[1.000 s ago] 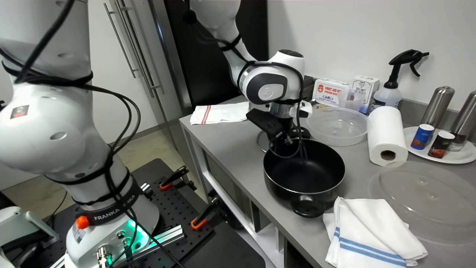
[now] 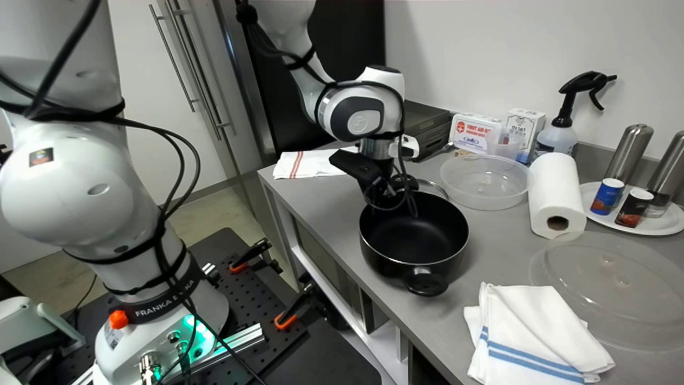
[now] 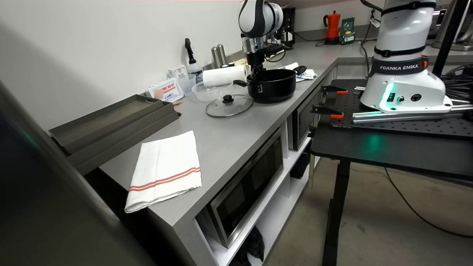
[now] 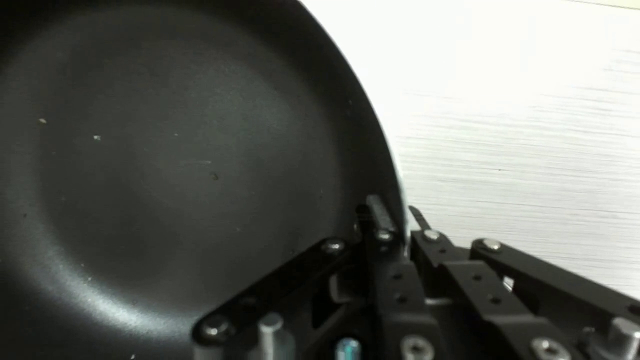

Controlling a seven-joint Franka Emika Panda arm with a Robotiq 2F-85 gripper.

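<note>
A black two-handled pot [image 2: 415, 237] is on the grey counter, its inside empty but for small specks. My gripper is shut on the pot's rim, one finger inside the wall and the other outside. In the second exterior view the gripper [image 3: 258, 86] points down at the pot's wall beside one handle [image 3: 240, 82]. Whether the pot's base touches the counter I cannot tell. A glass lid with a black knob [image 3: 228, 99] lies flat close to the pot.
Beside the pot stand a clear plastic bowl [image 2: 485, 182] and a paper towel roll [image 2: 556, 195]. A blue-striped towel [image 2: 535, 333] and a clear plastic cover [image 2: 615, 289] lie nearer the front. Bare counter separates the lid from the red-striped towel [image 3: 166, 166].
The pot and my gripper have moved together toward the red-striped towel, away from the blue-striped one. More of the lid is now covered on its left side in the first exterior view.
</note>
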